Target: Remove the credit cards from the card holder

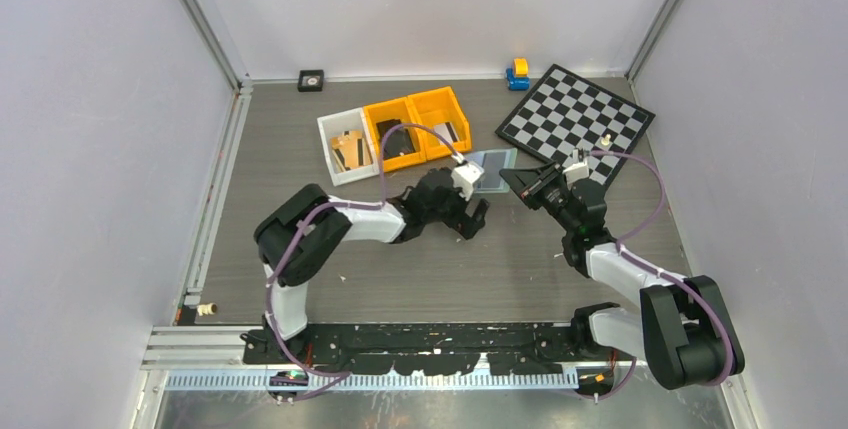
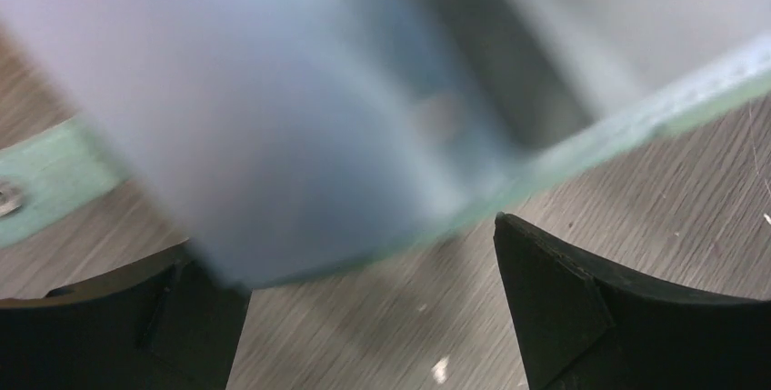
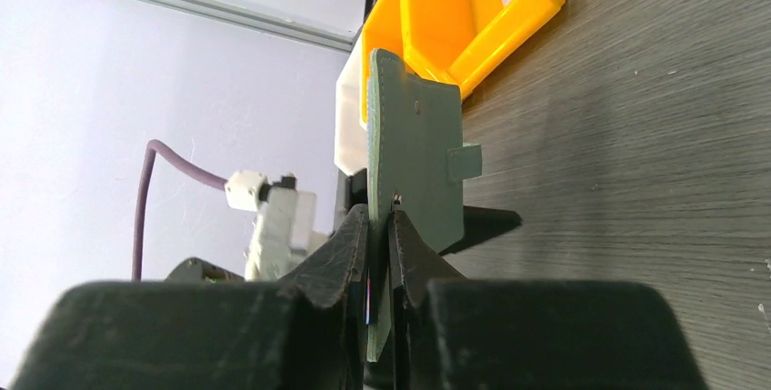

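Observation:
The mint-green card holder hangs unfolded above the table, its clear sleeves facing up; my right gripper is shut on its right edge. In the right wrist view the holder rises edge-on from between the black fingers. My left gripper stands open at the holder's lower left edge. Blurred and very close, the holder fills the upper left wrist view, its near corner reaching between the spread fingers. One sleeve shows a dark band; whether cards are inside I cannot make out.
Behind the left arm, a white bin holds tan cards. Beside it, one orange bin holds dark cards and another a pale card. A chessboard lies behind the right arm. The front table is clear.

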